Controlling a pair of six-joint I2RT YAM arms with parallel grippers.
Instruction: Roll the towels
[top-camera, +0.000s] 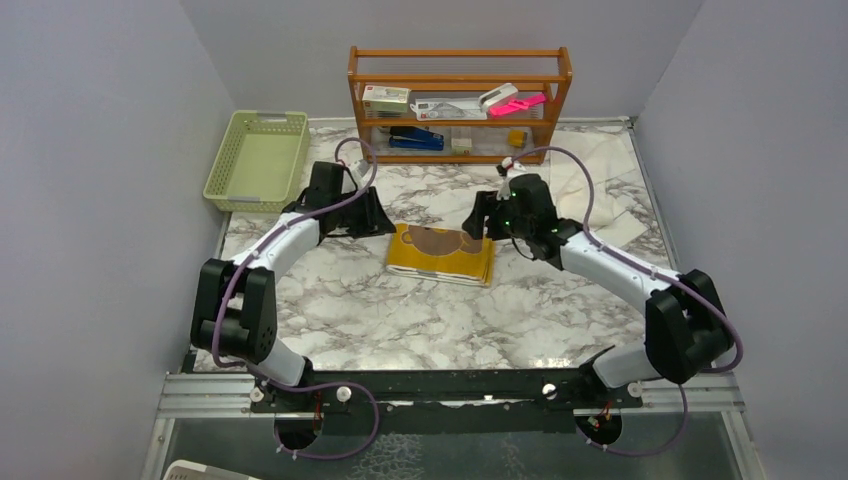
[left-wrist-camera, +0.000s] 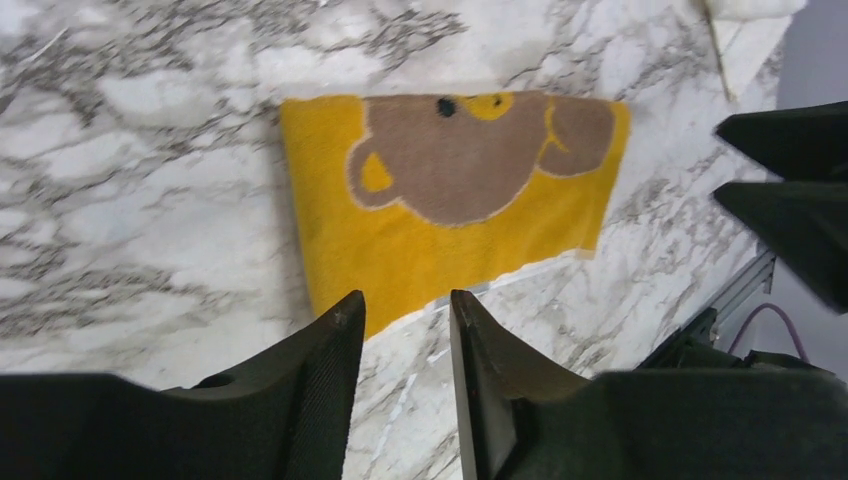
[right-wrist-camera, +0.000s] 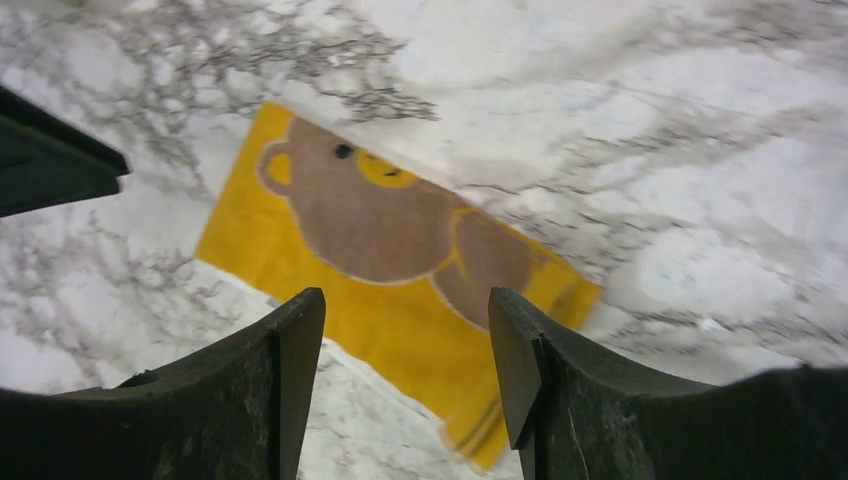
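A yellow towel with a brown bear print (top-camera: 437, 255) lies folded into a flat rectangle on the marble tabletop between my arms. Its right end shows a small fold-over in the right wrist view, where the towel (right-wrist-camera: 390, 270) is seen whole apart from a part behind the fingers. My left gripper hovers by the towel's left end, fingers part open and empty. Over the towel's upper right corner hangs my right gripper, open, with nothing gripped between its fingers.
White cloths (top-camera: 590, 185) lie at the back right. An empty green basket (top-camera: 258, 162) stands back left. A wooden rack (top-camera: 460, 122) with boxes and tools lines the back. The table in front of the towel is clear.
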